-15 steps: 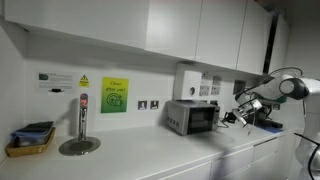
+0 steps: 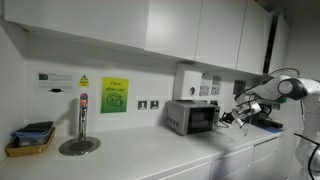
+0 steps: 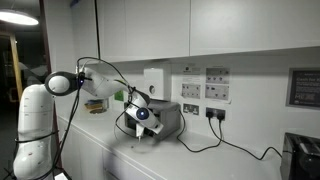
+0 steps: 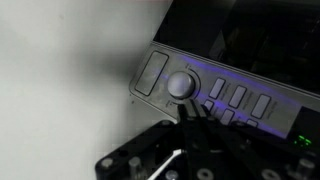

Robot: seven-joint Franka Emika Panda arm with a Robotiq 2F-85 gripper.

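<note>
A microwave (image 2: 194, 117) with a dark door stands on the white counter, against the wall. Its control panel fills the middle of the wrist view, with a round knob (image 4: 181, 84), a row of grey buttons (image 4: 237, 97) and a wide rectangular button (image 4: 151, 73) at the end. My gripper is shut, with nothing visible between its fingers. In that view its tips overlap the panel's edge near the knob; whether they touch it I cannot tell. From the second exterior view, the gripper (image 3: 142, 133) hangs in front of the microwave (image 3: 166, 119).
A round sink with a tap (image 2: 83, 115) and a tray of items (image 2: 33, 137) lie to the left. The counter (image 2: 135, 145) between sink and microwave is clear. Cables (image 3: 235, 147) run from the wall sockets, and cupboards (image 3: 190, 35) hang above.
The arm's position at the right has shifted only slightly. The microwave and the counter look the same.
</note>
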